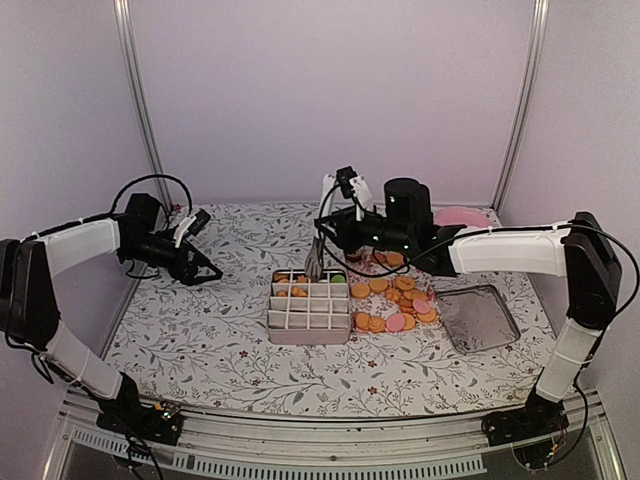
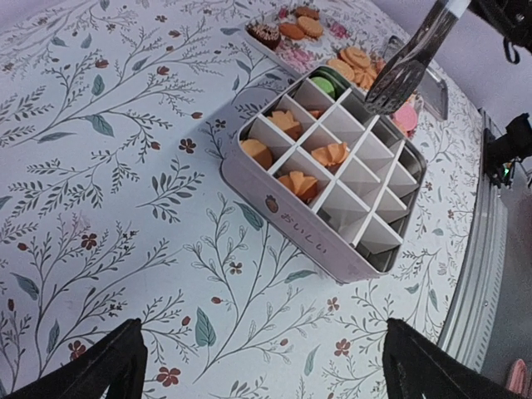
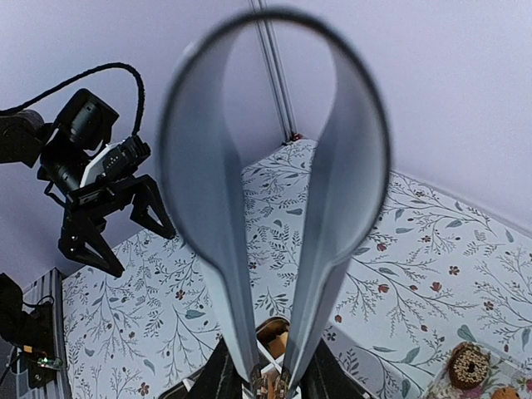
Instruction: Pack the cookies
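Note:
A pinkish box with white dividers stands mid-table. Several tan and orange cookies sit in compartments towards its back, and a green cookie lies in a back corner one. My right gripper is shut on metal tongs. Their slotted heads hang over the back part of the box in the left wrist view; whether a cookie is between them I cannot tell. Left of the box, my left gripper is open and empty, its fingers wide apart.
Several loose tan and pink cookies lie right of the box. Beyond them are an empty metal tray and a pink plate. A chocolate doughnut-like cookie sits behind. Table left of the box is clear.

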